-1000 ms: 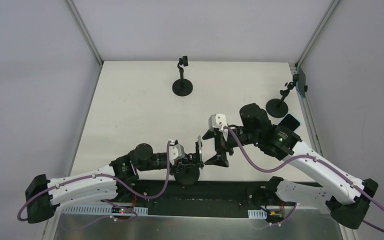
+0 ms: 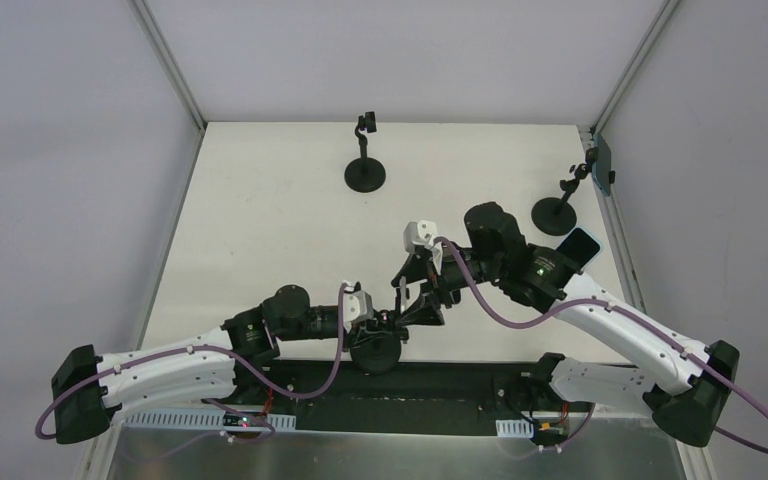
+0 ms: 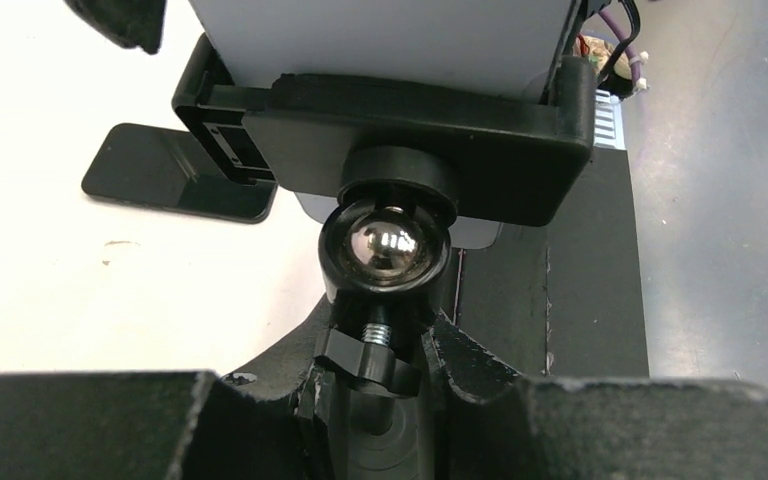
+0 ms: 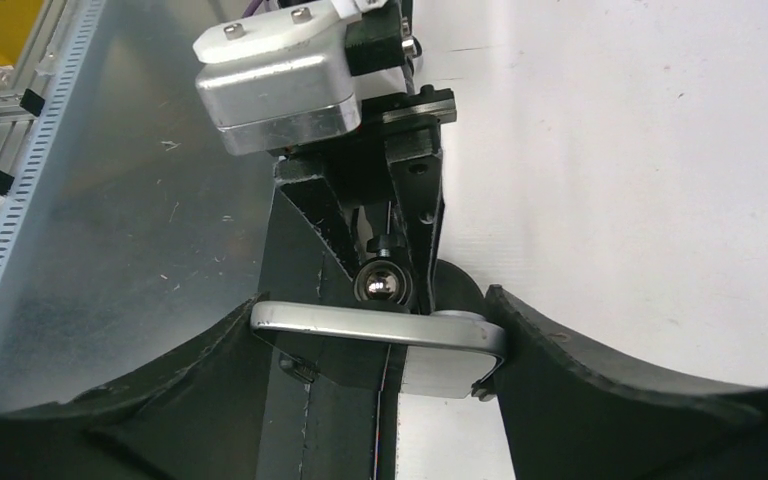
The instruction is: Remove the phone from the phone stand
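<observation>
The silver phone (image 4: 380,322) (image 3: 380,40) sits in a black holder (image 3: 415,140) on a stand with a steel ball joint (image 3: 385,245), whose round base (image 2: 375,355) is at the table's front edge. My left gripper (image 2: 385,322) is shut on the stand's neck below the ball joint. My right gripper (image 2: 412,292) has its fingers at both ends of the phone's silver edge, shut on it. In the top view the phone is mostly hidden by the grippers.
Another stand (image 2: 365,175) stands at the back middle. A third stand (image 2: 553,215), with a device in it, is at the right edge, and a loose phone (image 2: 577,245) lies below it. The table's middle and left are clear.
My right gripper has moved left onto the phone and closed round its ends. The left gripper has shifted very slightly right with the stand's neck.
</observation>
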